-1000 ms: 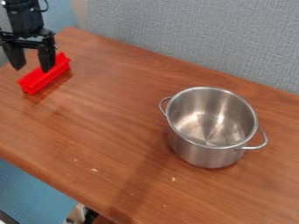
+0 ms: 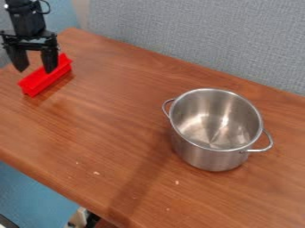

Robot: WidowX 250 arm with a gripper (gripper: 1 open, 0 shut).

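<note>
My black gripper (image 2: 32,61) is at the upper left, open, its two fingers hanging down over a red rectangular object (image 2: 45,78) on the wooden table. The left finger is beside or above the red object's near end and the right finger is over its far part; whether either touches it I cannot tell. A steel pot (image 2: 216,131) with two handles stands upright on the right side of the table, empty inside.
The wooden table (image 2: 119,134) is clear between the red object and the pot. A grey textured wall (image 2: 191,36) runs along the back. The table's near left edge drops to a blue surface below.
My gripper has shifted very slightly right over the last second. The red object and the pot look unmoved.
</note>
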